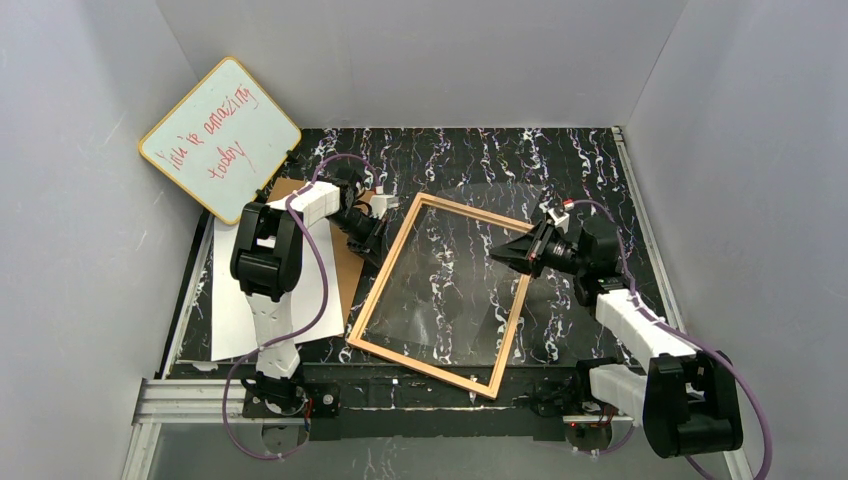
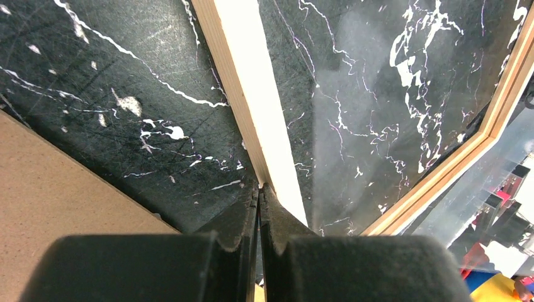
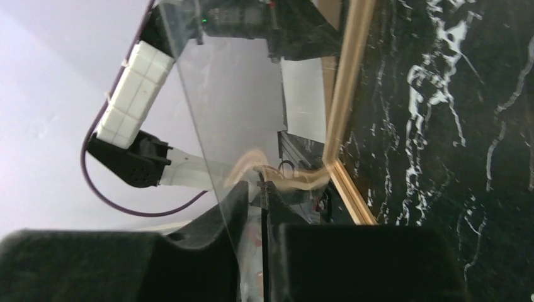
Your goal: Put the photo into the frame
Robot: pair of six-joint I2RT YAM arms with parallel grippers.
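Note:
A light wooden frame (image 1: pixel 398 250) lies tilted on the black marbled table. My left gripper is shut with nothing visible between its fingers, its tips against the frame's left bar. Over the frame's right side is my right gripper (image 1: pixel 497 258), its fingers slightly apart. A clear sheet (image 3: pixel 217 113) rises steeply from between those fingers in the right wrist view; whether it is pinched cannot be told. From above, this sheet barely shows across the frame. I cannot make out a picture as a photo; a blank white sheet (image 1: pixel 232 310) lies at the left, partly under my left arm.
A brown board (image 1: pixel 350 285) lies partly under the white sheet. At the back left leans a whiteboard (image 1: pixel 220 140) with red handwriting. Grey walls enclose the table's back and sides. Bare table shows behind the frame.

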